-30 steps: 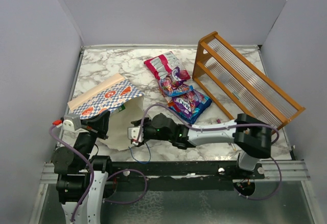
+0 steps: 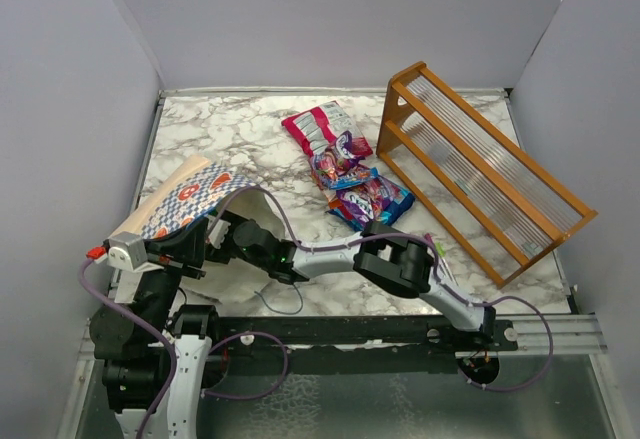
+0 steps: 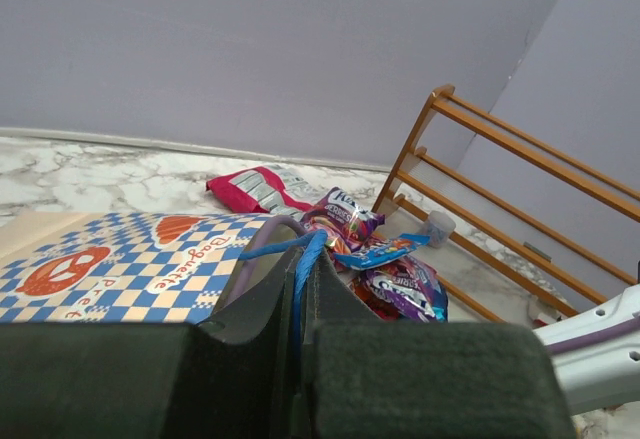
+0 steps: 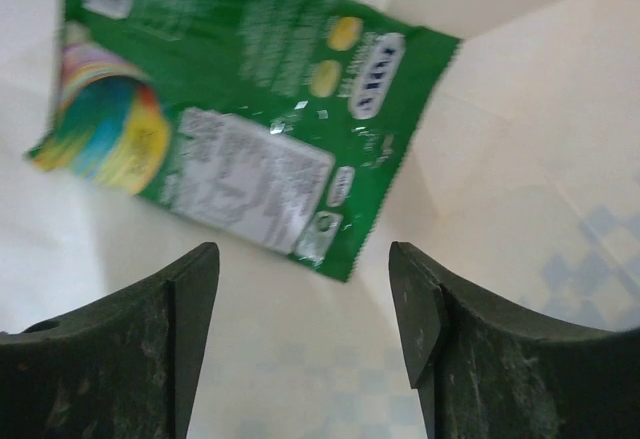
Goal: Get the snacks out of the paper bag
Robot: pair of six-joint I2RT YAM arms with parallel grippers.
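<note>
The paper bag [image 2: 190, 199], blue-checked on its upper panel, lies on its side at the left with its mouth facing right. My left gripper [image 2: 192, 244] is at the bag's near side, shut on its thin blue cord handle [image 3: 308, 257]. Reaching in through the mouth, my right gripper stands open with nothing between its fingers. Ahead of those fingers, inside the bag, a green snack packet [image 4: 290, 109] rests against the pale inner wall. In the top view the bag and right arm hide that packet.
A pink snack bag [image 2: 318, 127] and purple snack packets [image 2: 372, 199] lie in a pile at mid-table. A wooden rack [image 2: 470, 159] stands at the right. Another blue cord loop [image 2: 283, 307] hangs near the front edge. Bare marble shows left of the pile.
My right gripper has moved left from outside the mouth into the bag. The left gripper has shifted slightly left and nearer the front, and the bag has shifted left and tilted with it.
</note>
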